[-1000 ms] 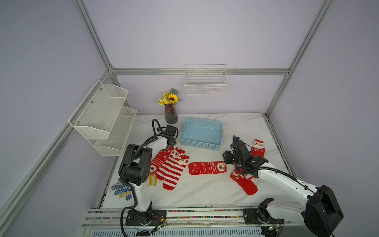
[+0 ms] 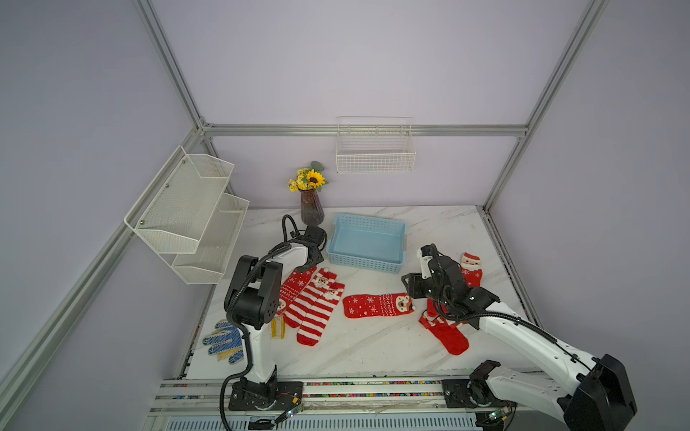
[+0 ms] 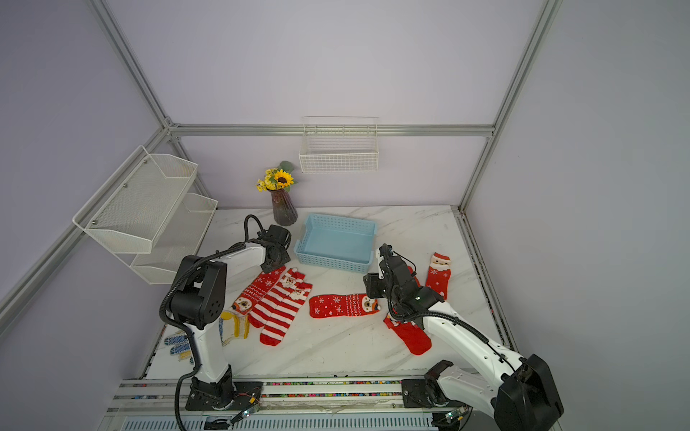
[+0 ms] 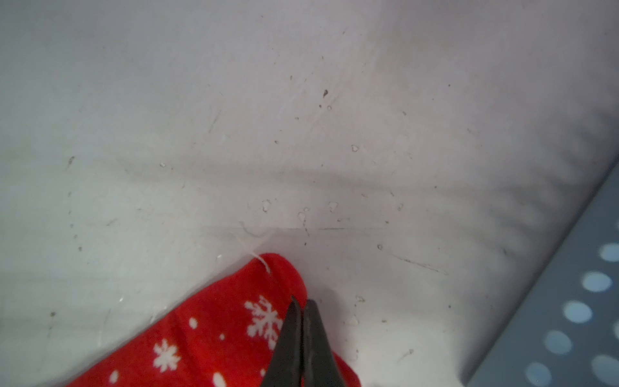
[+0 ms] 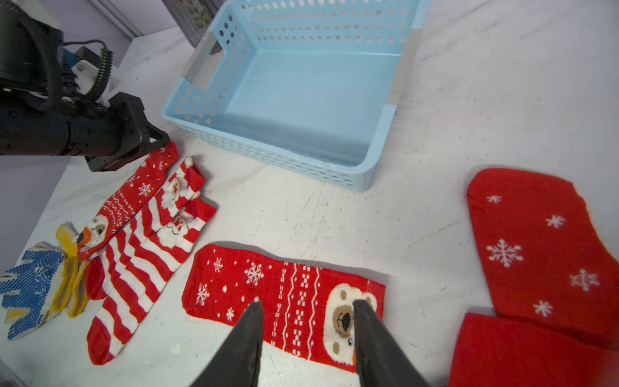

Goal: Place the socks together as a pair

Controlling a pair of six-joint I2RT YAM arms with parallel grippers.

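At the table's left lies a red snowflake sock with a bear face [image 5: 122, 200]. My left gripper is shut on its far end, the fabric pinched between the fingertips. Its match, a red bear sock [image 5: 283, 296], lies flat in the middle of the table. Above that one my right gripper stands open with nothing between its fingers. Two striped Santa socks [image 2: 316, 309] overlap beside the held sock. More red socks lie at the right, a snowflake one [image 5: 535, 245] and a plain red part [image 5: 528, 354], partly hidden by the right arm in the top views.
A blue basket [image 2: 366, 263] stands empty behind the middle sock, close to the left gripper. A flower vase [image 2: 311, 208] is at the back left. Gloves [image 2: 224, 339] lie at the left front. The front middle is bare.
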